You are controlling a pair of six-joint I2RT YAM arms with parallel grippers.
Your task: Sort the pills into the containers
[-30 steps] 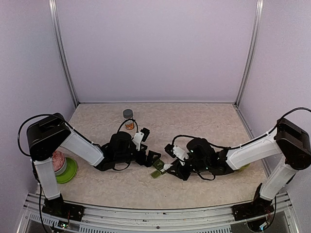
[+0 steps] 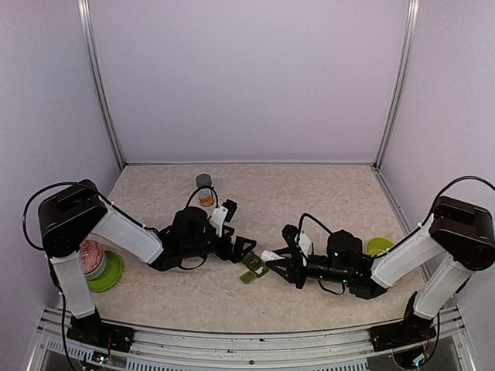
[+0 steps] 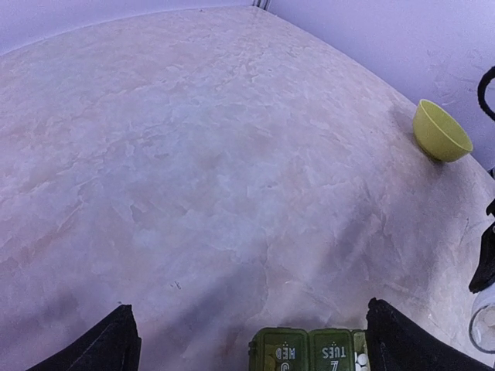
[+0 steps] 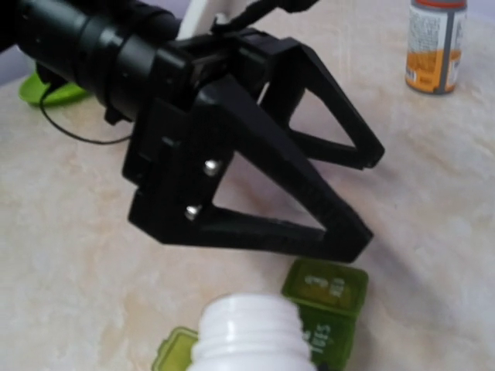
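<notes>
A white bottle (image 2: 271, 256) is in my right gripper (image 2: 279, 263), which is shut on it. Its open neck (image 4: 251, 328) rises at the bottom of the right wrist view; the right fingers are hidden there. The green pill organizer (image 2: 255, 264) lies on the table under and left of the bottle. In the left wrist view the organizer (image 3: 282, 349) shows WED and TUES lids closed, while white pills (image 3: 361, 359) lie in the compartment beside them. An opened lid (image 4: 178, 352) sticks out to one side. My left gripper stands open over the organizer, its fingers apart and empty.
An orange-labelled bottle stands toward the back left. At the far left are a green plate (image 2: 108, 272) and a red-topped container (image 2: 91, 257). A yellow-green bowl (image 3: 441, 130) sits at the right. The table's back middle is clear.
The right gripper has swung level and drawn slightly to the right with the white bottle, uncovering more of the bowl behind. The left arm and the organizer look unmoved.
</notes>
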